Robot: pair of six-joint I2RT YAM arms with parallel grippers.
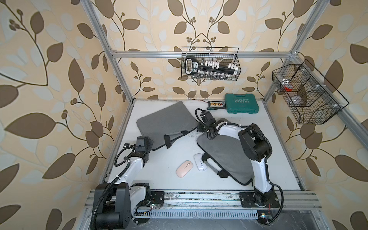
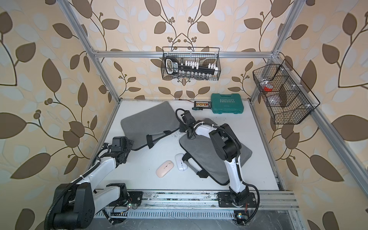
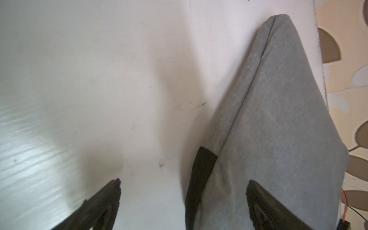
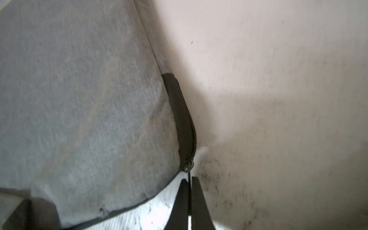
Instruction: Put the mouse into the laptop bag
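Observation:
Two grey laptop bags lie on the white table, the left one (image 1: 163, 118) angled at the back left, the other (image 1: 224, 157) at the right. A pink mouse (image 1: 184, 168) and a white mouse (image 1: 199, 162) lie near the front middle. My left gripper is open at the left bag's near end, nothing seen held. My right gripper is shut at the zipper end of the left bag's edge; a thin pull seems to run between the fingertips, though this is hard to tell.
A green case (image 1: 242, 103) and a small dark tray (image 1: 216, 103) stand at the back. Wire baskets hang on the back (image 1: 210, 65) and right. Bare table surrounds the pink mouse; the white mouse lies right by the right bag's handle.

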